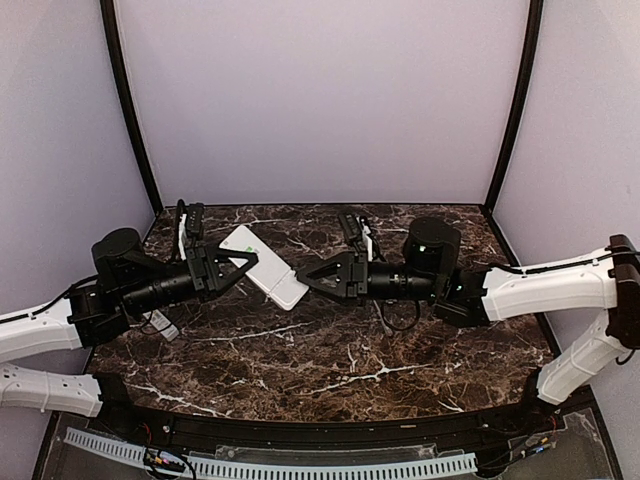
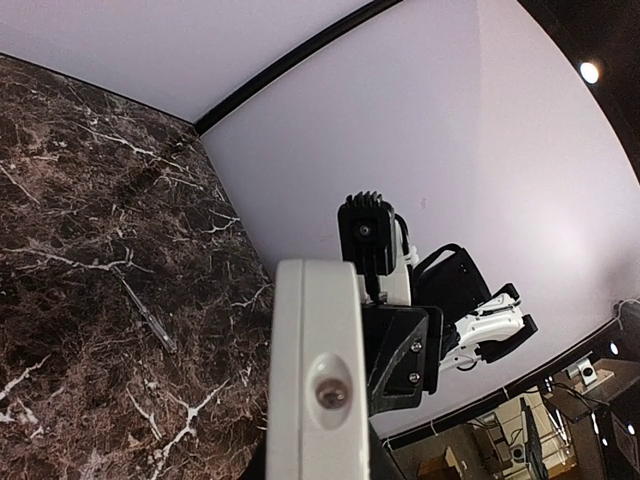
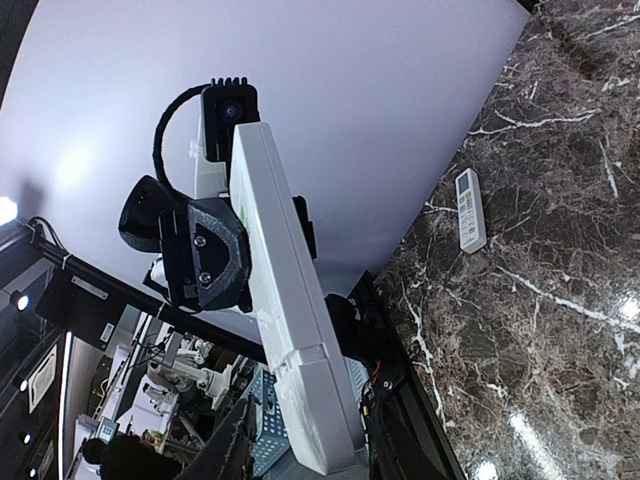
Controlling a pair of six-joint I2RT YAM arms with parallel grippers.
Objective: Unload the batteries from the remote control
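Observation:
My left gripper (image 1: 242,260) is shut on a white remote (image 1: 264,266) held tilted in the air; in the left wrist view the remote (image 2: 315,370) fills the lower middle. My right gripper (image 1: 308,276) is at the remote's lower right end, around the part below the seam of its back cover. In the right wrist view that end of the remote (image 3: 310,370) reaches down between the fingertips at the bottom edge; whether they press on it cannot be told. Batteries inside are hidden.
A smaller white remote (image 3: 470,210) lies on the dark marble table (image 1: 340,370) at the left. The front middle of the table is clear, with walls at the back and sides.

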